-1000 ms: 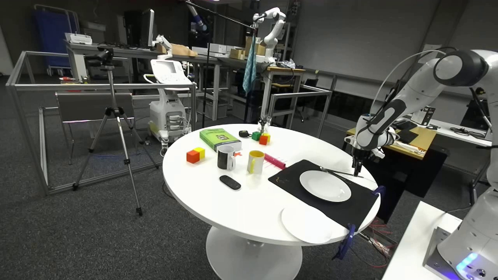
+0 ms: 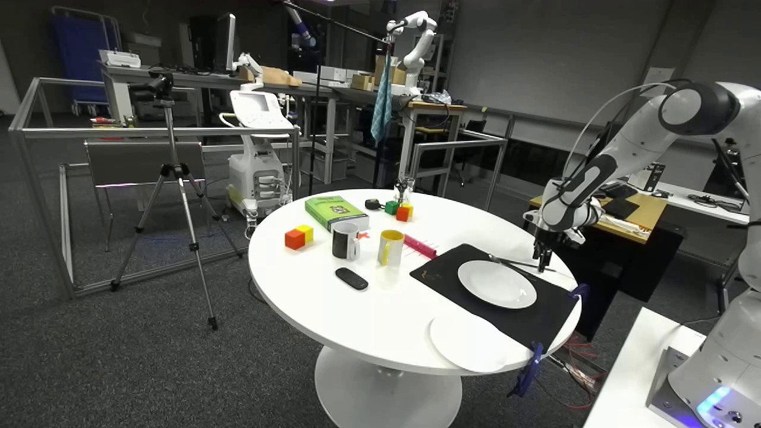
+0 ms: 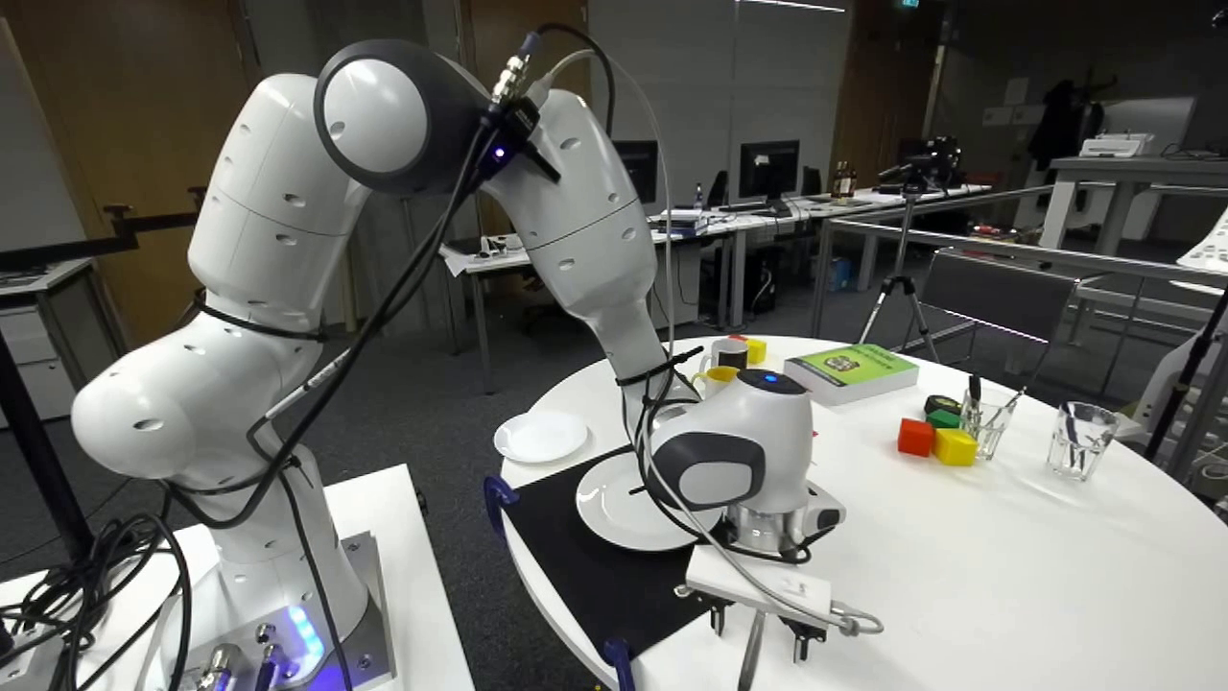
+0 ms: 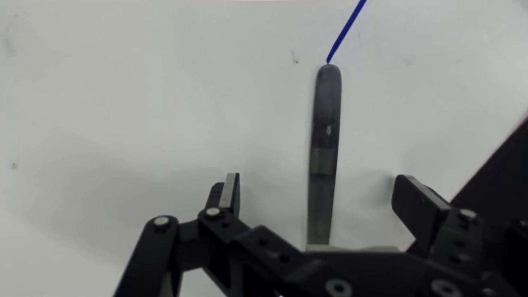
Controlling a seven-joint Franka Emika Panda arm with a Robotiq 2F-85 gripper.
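My gripper is open just over the white table, its two fingers apart. Between the fingers, nearer the right one and touching neither, runs the dark metal handle (image 4: 325, 119) of a piece of cutlery; its other end is hidden under the gripper. The same handle (image 3: 751, 653) shows below the gripper (image 3: 760, 633) in exterior view 2. At the table's right edge in exterior view 1, the gripper (image 2: 542, 260) stands beside the black mat (image 2: 456, 265), on which a white plate (image 2: 497, 283) lies. Another utensil (image 2: 508, 263) rests by the plate's rim.
A second white plate (image 2: 467, 343) lies in front of the mat. Two mugs, a green book (image 2: 335, 211), coloured blocks (image 3: 916, 437) and two glasses (image 3: 1080, 441) stand farther off. Blue clamps (image 2: 528, 371) grip the table edge. Much of the table beyond the gripper is bare.
My gripper has shifted slightly left in exterior view 1, and the arm's elbow has moved a little with it. Objects on the table have stayed in place.
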